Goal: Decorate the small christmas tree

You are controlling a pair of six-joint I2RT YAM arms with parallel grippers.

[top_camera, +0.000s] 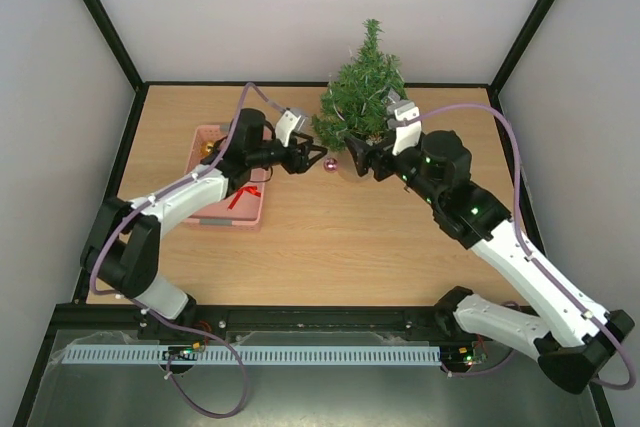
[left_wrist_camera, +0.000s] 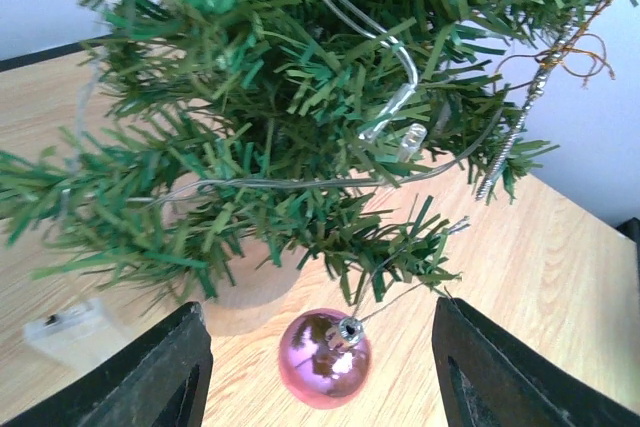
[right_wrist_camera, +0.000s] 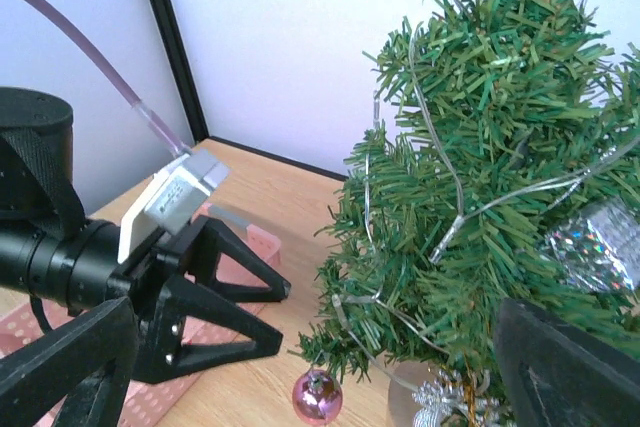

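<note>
The small green tree (top_camera: 362,97) stands at the back of the table, wrapped with a clear light string. From a low branch on its left side hangs a shiny pink ball (left_wrist_camera: 325,359), just under the branch tips. My left gripper (top_camera: 319,154) is open beside the tree, and the ball hangs free ahead of its fingers. In the right wrist view the ball (right_wrist_camera: 317,397) is clear of the left gripper. My right gripper (top_camera: 366,158) is open at the tree's front right, with nothing held between its fingers.
A pink tray (top_camera: 250,215) on the left holds a red ribbon (top_camera: 244,193) and a gold ball (top_camera: 207,148). Silver ornaments (right_wrist_camera: 455,399) hang low on the tree. The table (top_camera: 330,247) is bare in front and to the right.
</note>
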